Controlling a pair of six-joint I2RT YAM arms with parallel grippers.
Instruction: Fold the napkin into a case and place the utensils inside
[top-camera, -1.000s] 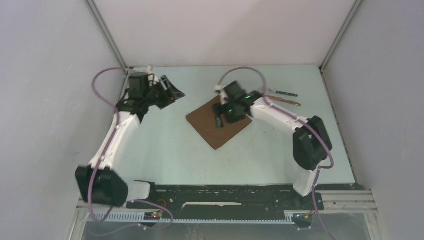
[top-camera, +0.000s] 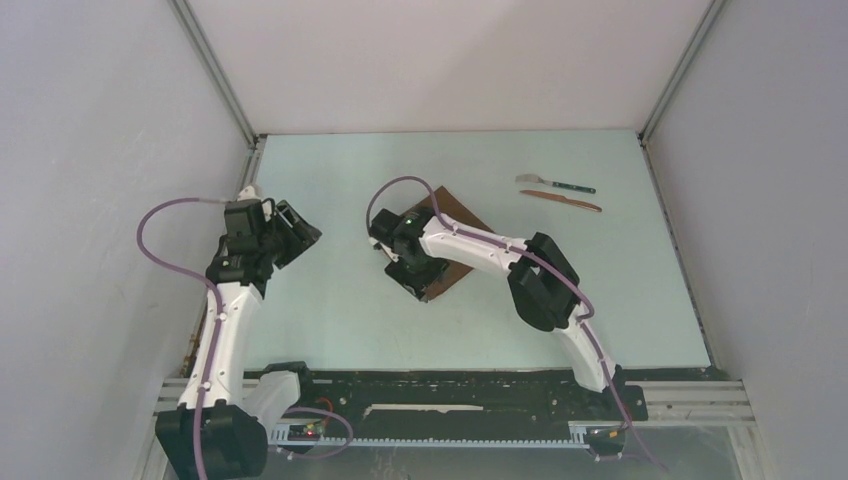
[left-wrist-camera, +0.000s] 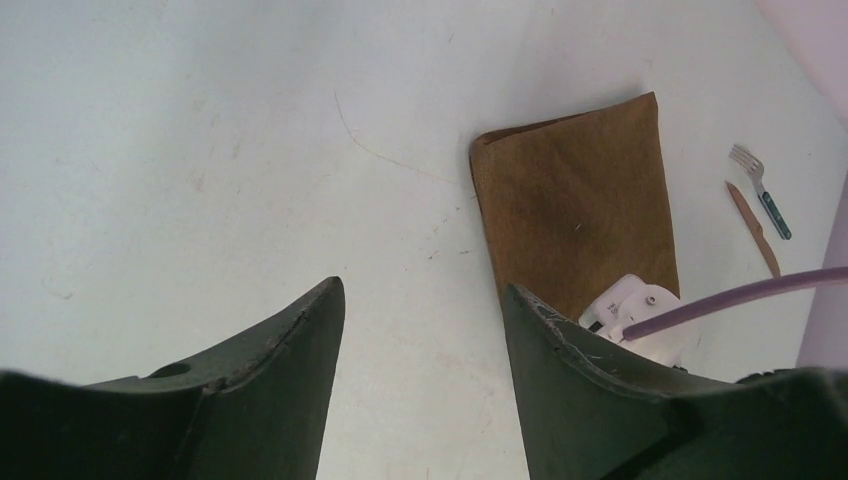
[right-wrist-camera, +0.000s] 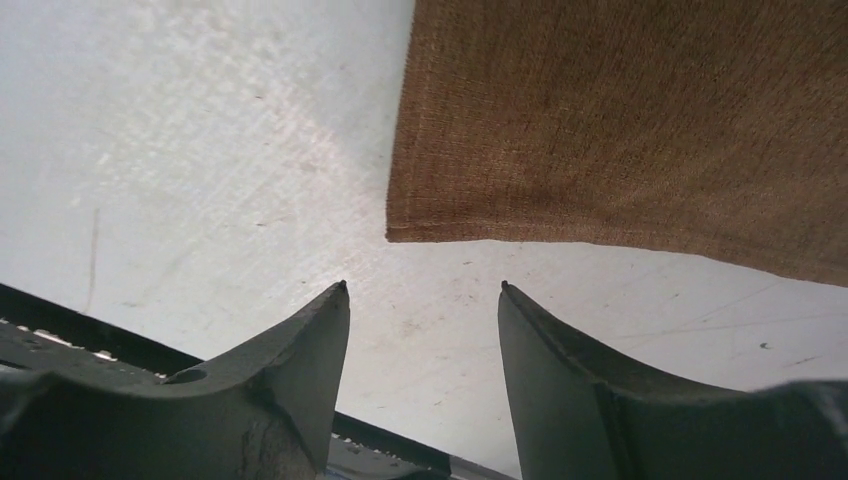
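A brown napkin (top-camera: 460, 210) (left-wrist-camera: 570, 190) (right-wrist-camera: 620, 120) lies folded square, turned diamond-wise at mid table. My right gripper (top-camera: 408, 288) stands open over its near corner; in the right wrist view that corner lies just beyond the fingertips, nothing between them. My left gripper (top-camera: 300, 230) is open and empty, held to the left of the napkin. A fork (top-camera: 560, 185) (left-wrist-camera: 771, 208) with a dark green handle and a brown-toned knife (top-camera: 560, 200) (left-wrist-camera: 752, 225) lie side by side at the back right.
The pale tabletop (top-camera: 330, 330) is clear on the left and at the front right. Walls enclose it at the back and both sides, and a dark rail runs along the front edge.
My right arm has moved toward the front left, down to the napkin's near corner. My left arm has moved back toward the front left, away from the napkin.
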